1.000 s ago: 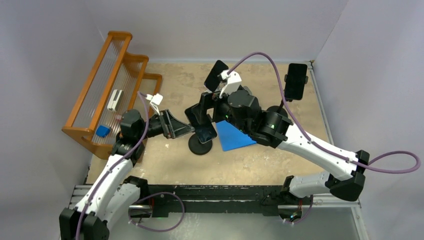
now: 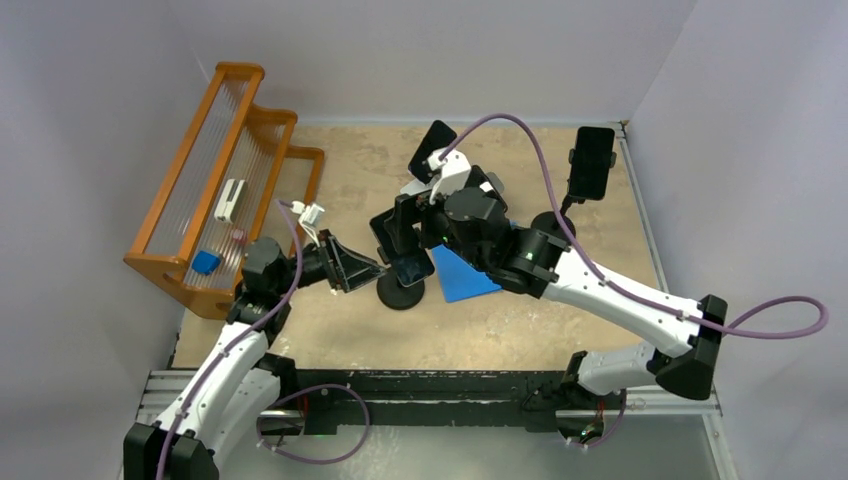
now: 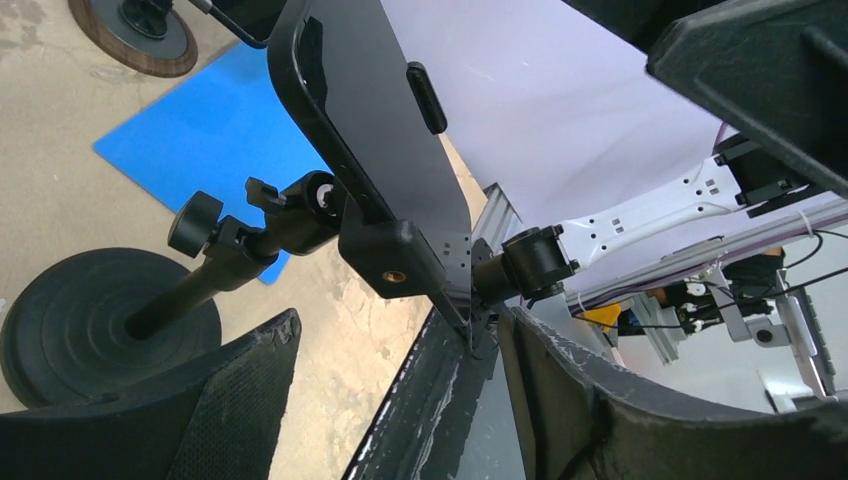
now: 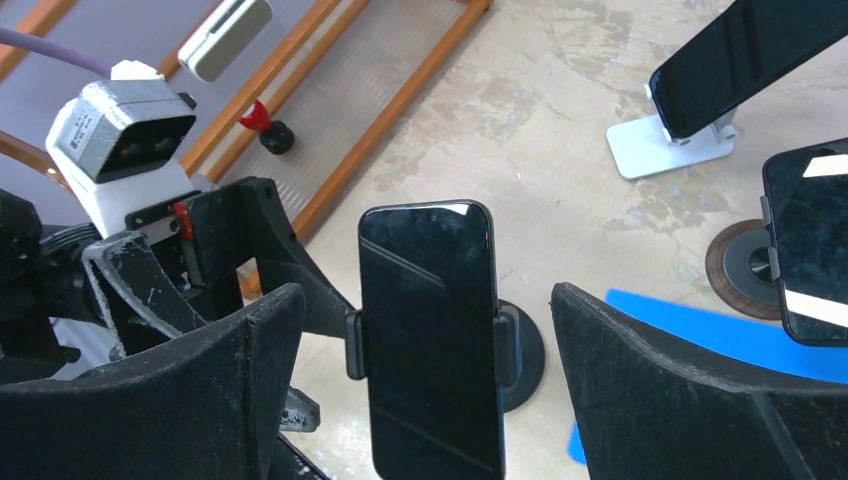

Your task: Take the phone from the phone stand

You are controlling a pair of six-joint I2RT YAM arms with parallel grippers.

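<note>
A black phone [image 2: 410, 265] [image 3: 375, 120] [image 4: 430, 330] rests tilted in a holder [image 3: 385, 255] on a stand with a round black base [image 2: 400, 295] [image 3: 70, 320]. My left gripper [image 2: 365, 270] is just left of the stand, its fingers part open with nothing between them; the holder sits just beyond them. My right gripper [image 2: 410, 225] is open over the phone, a finger to either side in the right wrist view, apart from it as far as shows.
Other phones stand behind [image 4: 730, 70], at right [image 4: 820, 245] and at far right [image 2: 592, 160]. A blue mat [image 2: 465, 280] lies beside the stand. A wooden rack [image 2: 160, 255] takes up the left. The front tabletop is clear.
Over the last second both arms have shifted slightly: the right moved left in the top view, the left moved down. The phone stayed put.
</note>
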